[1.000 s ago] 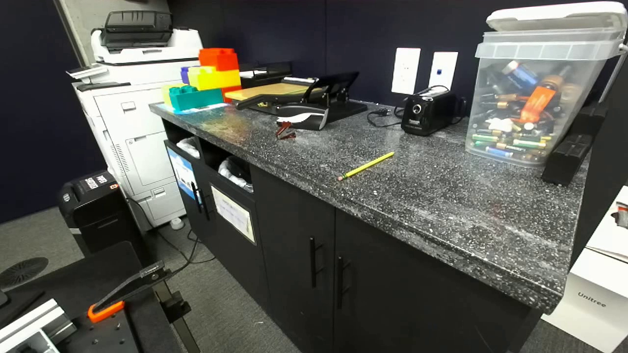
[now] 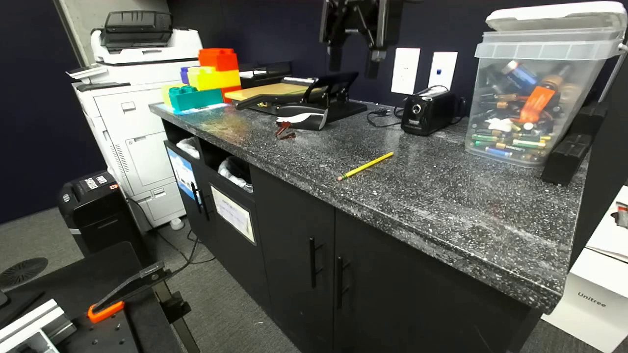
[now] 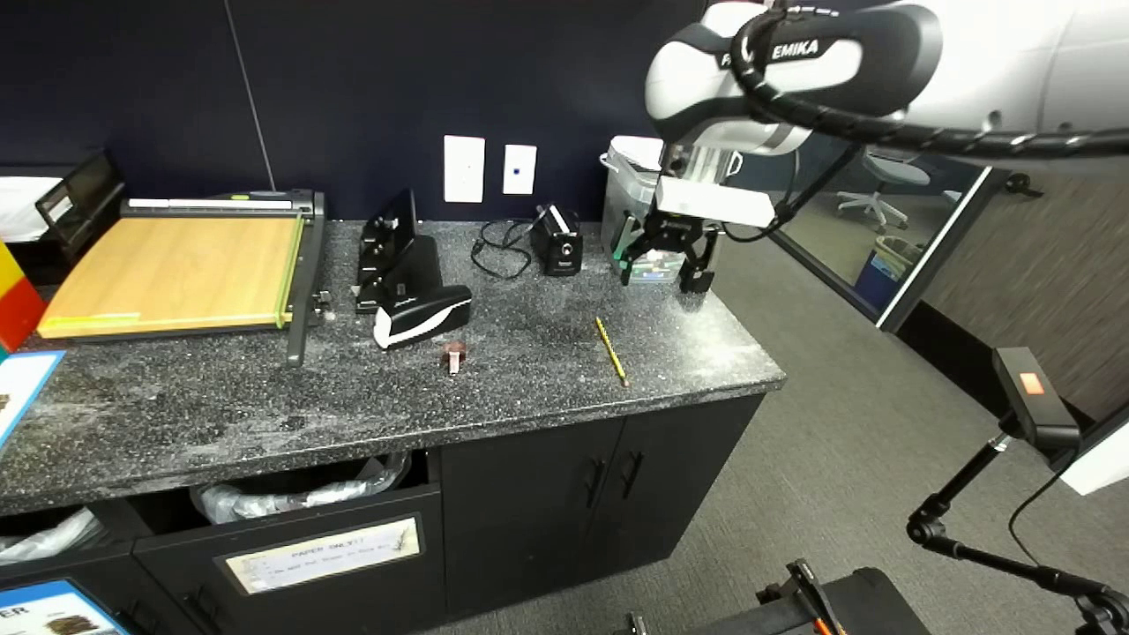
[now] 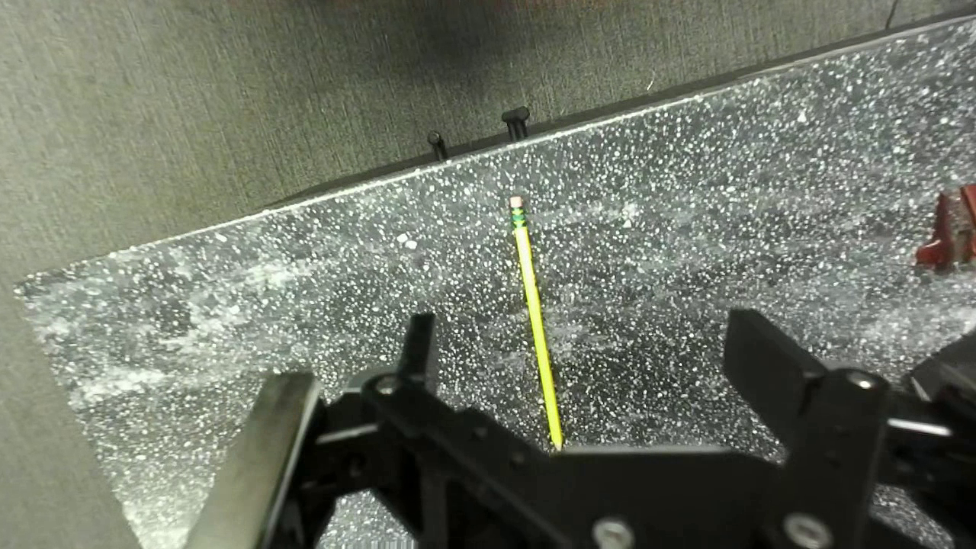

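A yellow pencil (image 2: 368, 165) with a pink eraser lies flat on the speckled dark countertop (image 2: 447, 188), its eraser end toward the front edge. In the wrist view the pencil (image 4: 537, 320) appears between my spread fingers but well below them, on the counter. My gripper (image 2: 354, 62) hangs open above the counter, with nothing held. From exterior view 2, the gripper (image 3: 664, 277) shows in front of the clear bin, up and to the right of the pencil (image 3: 610, 351).
A black electric pencil sharpener (image 2: 428, 112) stands near the wall, left of a clear bin of batteries (image 2: 524, 100). To the left are a red staple remover (image 3: 454, 356), a stapler (image 3: 423, 317) and a paper cutter (image 3: 175, 270). Bare counter surrounds the pencil.
My gripper has come into the top of exterior view 1, where it was absent a second ago. The pencil and the other counter items look unmoved.
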